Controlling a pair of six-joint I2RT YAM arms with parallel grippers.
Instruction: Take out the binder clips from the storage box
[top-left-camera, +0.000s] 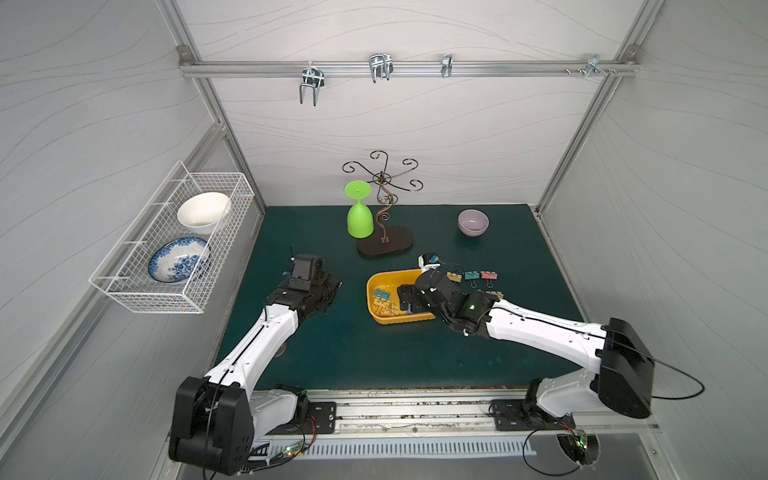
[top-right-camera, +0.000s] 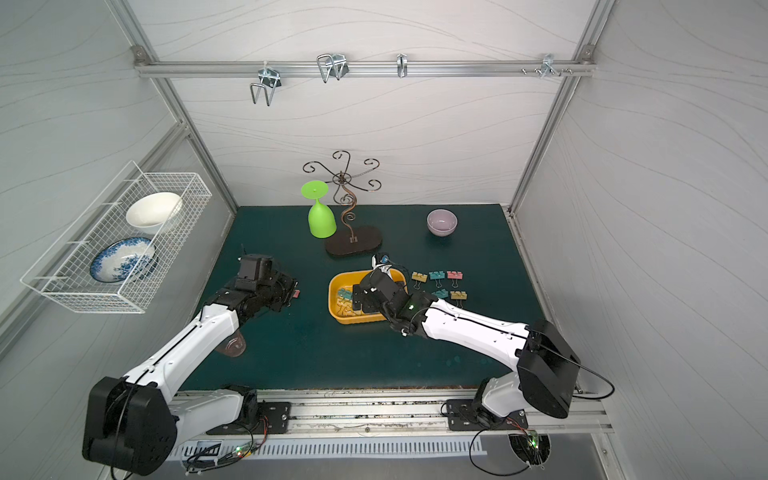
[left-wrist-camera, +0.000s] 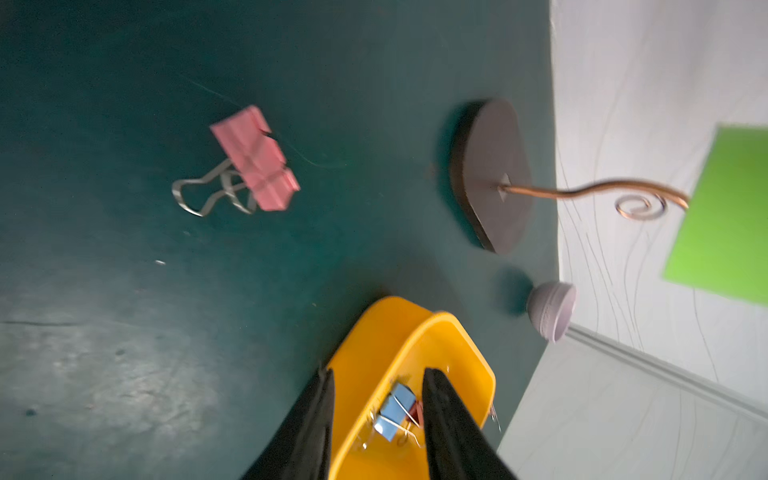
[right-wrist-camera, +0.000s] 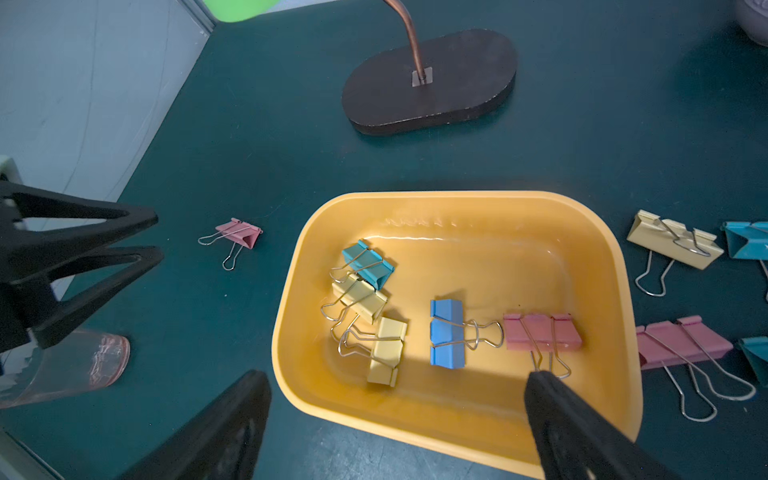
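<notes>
The yellow storage box (right-wrist-camera: 496, 252) holds several binder clips: a teal clip (right-wrist-camera: 369, 265), two yellow ones on the left side, a blue clip (right-wrist-camera: 446, 334) in the middle and a pink clip (right-wrist-camera: 556, 332) at the right. Over the box hangs my right gripper, fingers wide apart and nothing between them. Left of the box, a separate pink clip (left-wrist-camera: 256, 160) lies on the table. My left gripper is raised near that clip, its fingers parted with only the box and clips inside it visible beyond the gap.
Several clips, including a yellow one (right-wrist-camera: 673, 240), lie on the table right of the box. Behind it stands the rack, with an upside-down green goblet (top-left-camera: 360, 220) hanging from it. A clear glass (right-wrist-camera: 88, 364) lies near the left arm; a purple bowl (top-left-camera: 473, 223) sits back right.
</notes>
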